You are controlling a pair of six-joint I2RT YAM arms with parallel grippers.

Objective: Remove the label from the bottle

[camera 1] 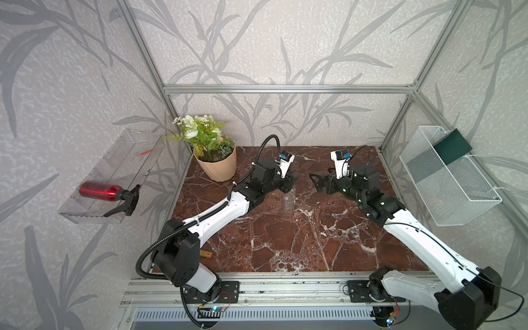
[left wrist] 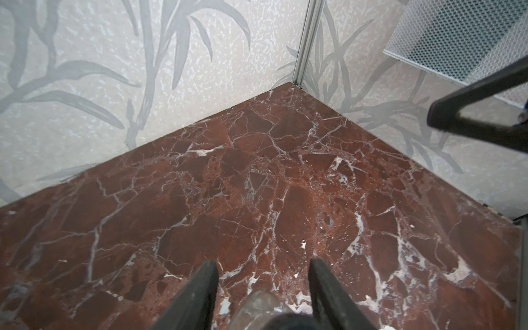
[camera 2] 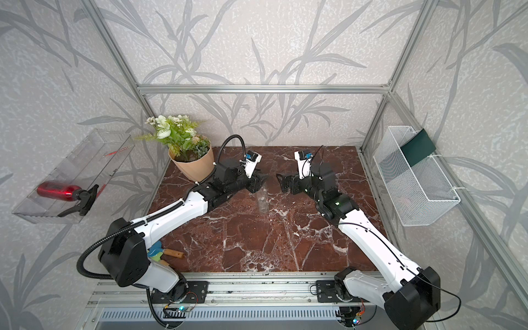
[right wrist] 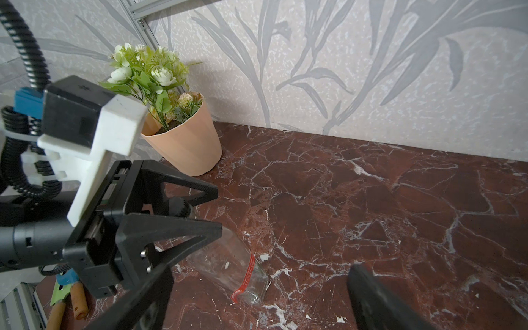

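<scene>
The clear glass bottle [right wrist: 222, 263] stands near the table's middle, its dark cap [right wrist: 180, 207] uppermost. A thin red band [right wrist: 245, 277] runs round it close to the base; no other label can be made out. My left gripper is at the bottle's top, its fingers spread apart on either side of the cap and neck. Whether they touch the glass cannot be told. From the left wrist, the bottle [left wrist: 258, 309] shows only at the bottom edge, between the blurred fingers. To the right of the bottle, my right gripper [camera 1: 316, 183] is open and empty.
Back left stands a potted plant [camera 1: 220, 167]. A wire basket [camera 1: 448, 176] hangs on the right wall, and a clear bin [camera 1: 118, 165] with a red bottle [camera 1: 99, 190] on the left. Wooden-handled tools [camera 2: 173, 253] lie front left. The table's right rear is clear.
</scene>
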